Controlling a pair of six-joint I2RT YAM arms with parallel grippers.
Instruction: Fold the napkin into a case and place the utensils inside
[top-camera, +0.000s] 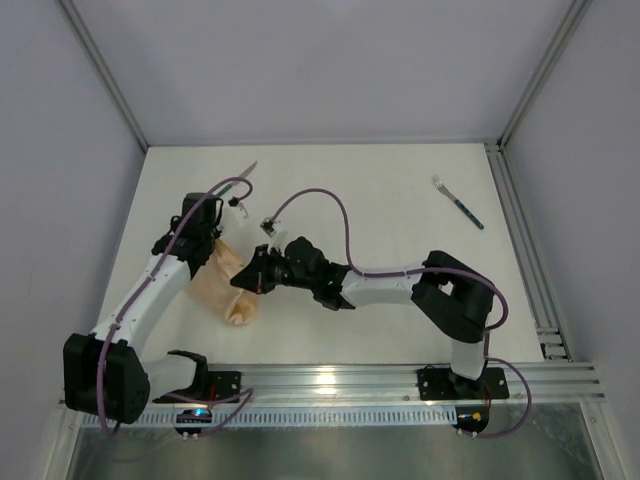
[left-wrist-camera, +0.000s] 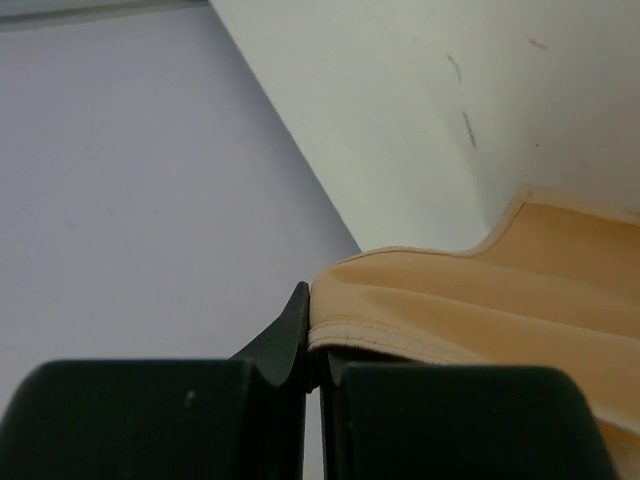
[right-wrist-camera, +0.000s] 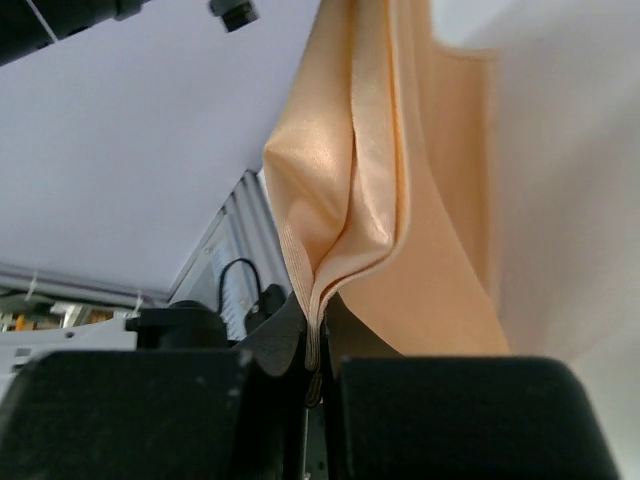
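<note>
The napkin (top-camera: 222, 283), light orange, hangs between my two grippers on the left side of the table, its lower part bunched. My left gripper (top-camera: 216, 234) is shut on one edge of it; in the left wrist view the hem of the napkin (left-wrist-camera: 420, 300) runs into the closed fingers. Gathered folds of the napkin (right-wrist-camera: 340, 200) are pinched in my right gripper (top-camera: 258, 288), shut in the right wrist view. A knife (top-camera: 246, 171) lies at the back left, its handle partly hidden by the left arm. A fork (top-camera: 459, 204) with a dark green handle rests at the right.
Between the right arm and the back wall (top-camera: 320, 80), the middle of the white table (top-camera: 370, 190) is bare. A metal rail (top-camera: 330, 380) runs along the front edge, and another borders the right side.
</note>
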